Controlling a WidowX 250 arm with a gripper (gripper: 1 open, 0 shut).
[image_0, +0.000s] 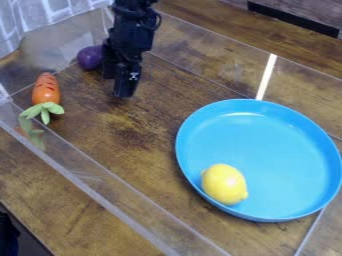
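Note:
My black gripper hangs at the upper middle of the camera view, its fingers open, just right of a purple object, probably an eggplant, which it partly hides. An orange toy carrot with green leaves lies at the left. A yellow lemon rests in the lower left part of a blue round tray on the right.
The wooden tabletop is bare in the middle and front. Clear plastic walls edge the area at the left and back, and a pale strip shows at the upper right.

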